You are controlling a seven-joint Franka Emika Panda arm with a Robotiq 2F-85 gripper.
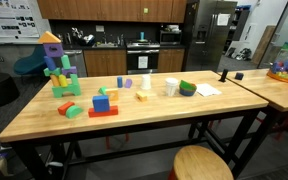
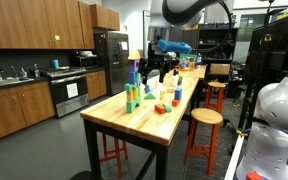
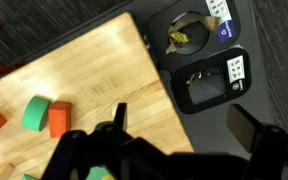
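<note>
My gripper stands open in the wrist view, with nothing between its fingers. Below it are the wooden table's edge and dark items beyond. A tower of green, purple, blue and orange blocks (image 1: 63, 72) rises at the table's left end in exterior view 1. Nearer the front edge, a blue block (image 1: 101, 103) rests on a long red block (image 1: 104, 112). Beside them lie a red block (image 1: 66, 107) and a green block (image 1: 74, 111). In the wrist view, a green cylinder (image 3: 36, 113) lies beside an orange-red block (image 3: 60, 119).
White cups (image 1: 171, 86), a green bowl (image 1: 187, 89) and a paper sheet (image 1: 208, 90) occupy the table's right half. A round stool (image 1: 201, 163) stands in front. The table's front middle is bare.
</note>
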